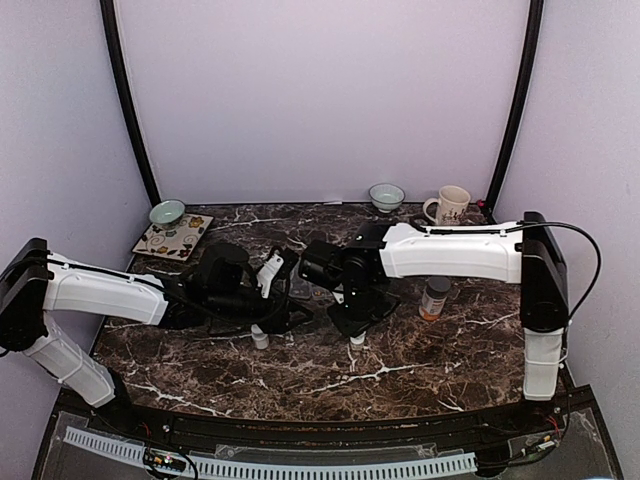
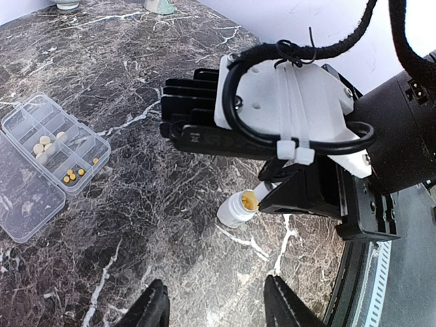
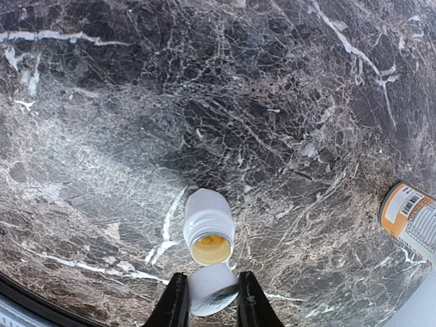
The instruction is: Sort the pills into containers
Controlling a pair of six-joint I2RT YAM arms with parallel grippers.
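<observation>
A white bottle with its mouth uncovered shows yellow pills inside. Its white cap sits between the fingers of my right gripper, close by the bottle's mouth. Both fingers border the cap. In the left wrist view the bottle is beside that gripper's tips. My left gripper is open and empty, to the left of the bottle. A clear pill organizer holds several white pills and several small yellow pills in separate compartments; its lid is folded open.
Another small white container stands below the left gripper in the top view. An orange-labelled jar is at the right. A mug, two bowls and a patterned tray occupy the back. The front of the table is clear.
</observation>
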